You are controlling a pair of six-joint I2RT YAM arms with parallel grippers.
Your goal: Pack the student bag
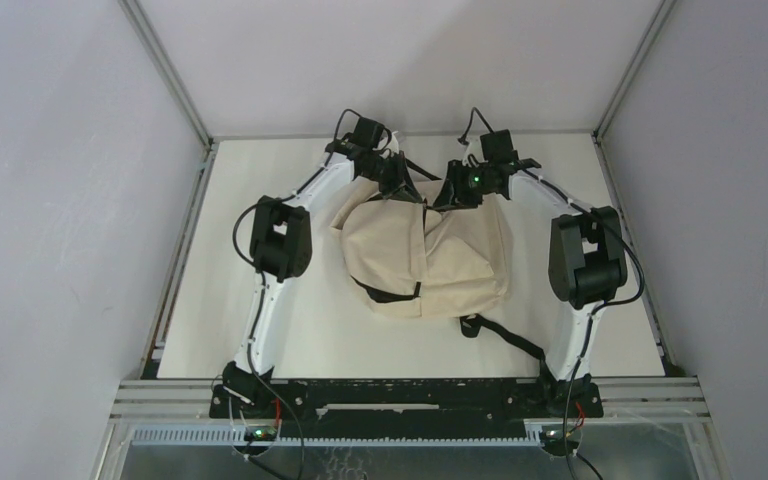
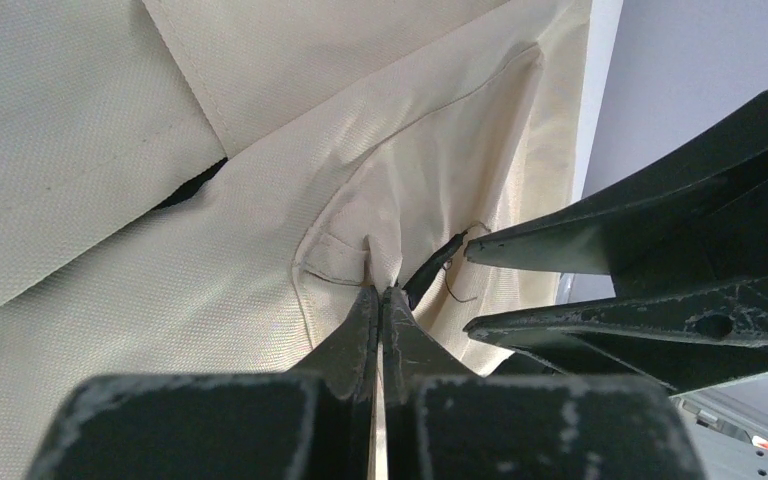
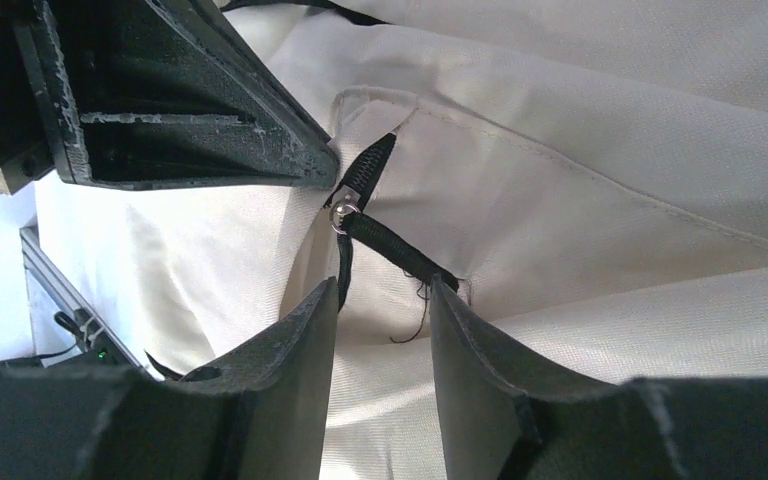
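A cream cloth bag (image 1: 385,250) lies on the table with its black-trimmed zip opening. My left gripper is shut on a thin fold of the bag's cloth beside the end of the zip. Close by on the right, my right gripper is part open above the cloth. Just beyond its fingertips, the black zip pull (image 3: 395,248) hangs from a metal ring at the zip's end (image 3: 365,170). The pull's lower end is near the right-hand fingertip, and I cannot tell whether they touch. The bag's inside is hidden.
A black strap (image 1: 510,338) trails from the bag toward the right arm's base. White table (image 1: 225,240) is otherwise bare on both sides of the bag. The two grippers stand very near each other at the bag's far edge.
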